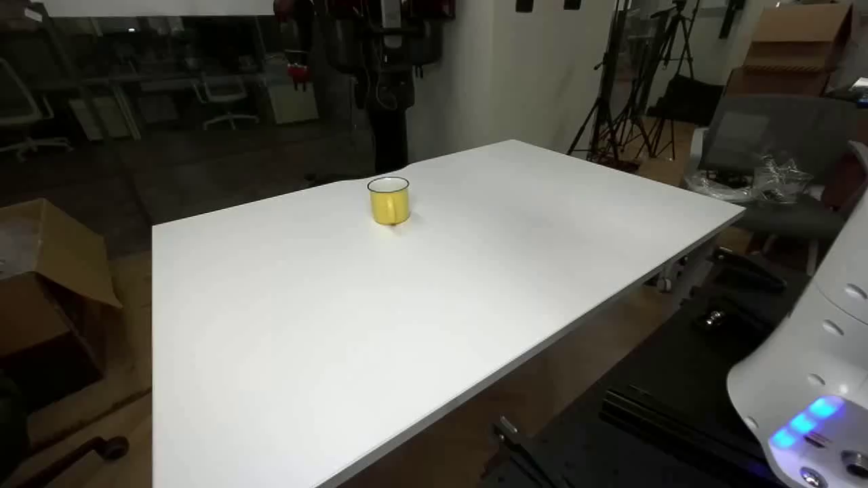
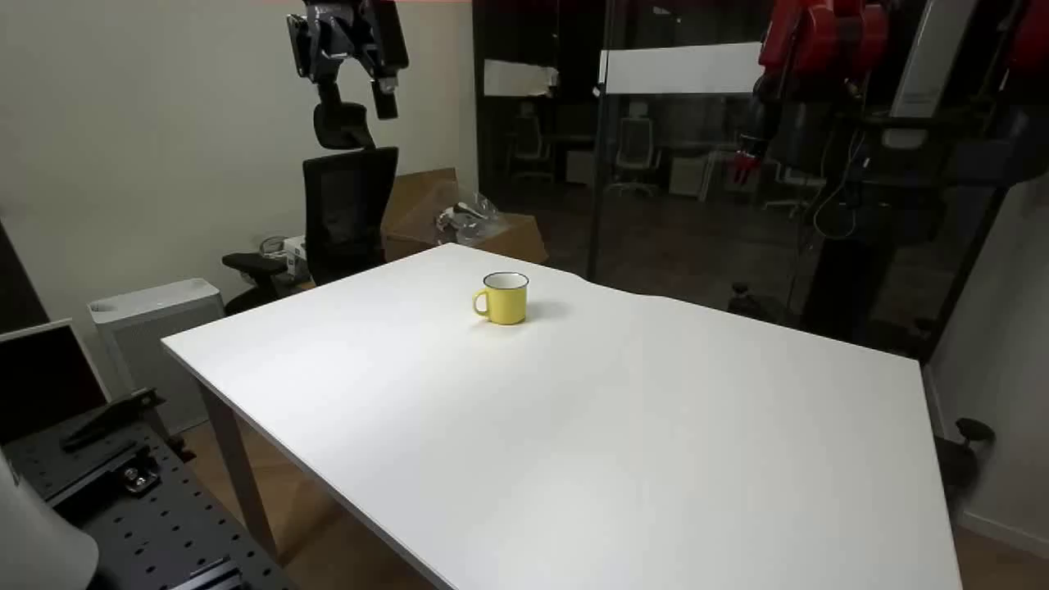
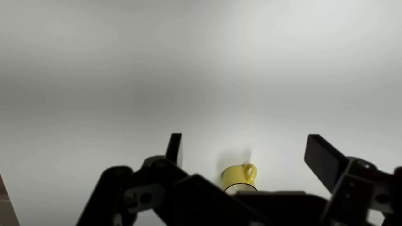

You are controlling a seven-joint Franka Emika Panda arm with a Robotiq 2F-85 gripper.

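A yellow mug with a dark rim and white inside stands upright on the white table, close to its far edge. In the second exterior view the mug has its handle pointing left. From the wrist, the mug shows low in the picture, partly covered by the gripper body, its handle at the upper right. My gripper is open, its fingers wide apart above the table, with nothing held. The first exterior view does not show the gripper; the second one shows it at the top.
Apart from the mug, the tabletop is bare, with wide free room around. An open cardboard box sits on the floor past the table's left side. The white arm base stands at the near right, on a black bench.
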